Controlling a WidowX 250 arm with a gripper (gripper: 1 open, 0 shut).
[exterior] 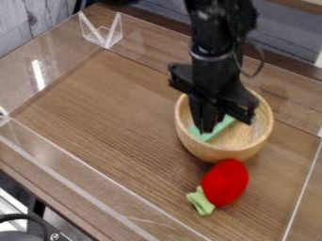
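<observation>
My black gripper (210, 115) is over a light wooden bowl (239, 141) on the right, shut, with nothing visible between its fingers. A green object (217, 125) lies in the bowl, partly behind the gripper. A red, rounded object (224, 184) with a pale green piece (201, 201) at its lower left lies just in front of the bowl.
The wooden table (94, 132) is clear across the left and middle. A clear, V-shaped plastic piece (98, 30) stands at the back left. Black cables or parts lie at the lower left corner.
</observation>
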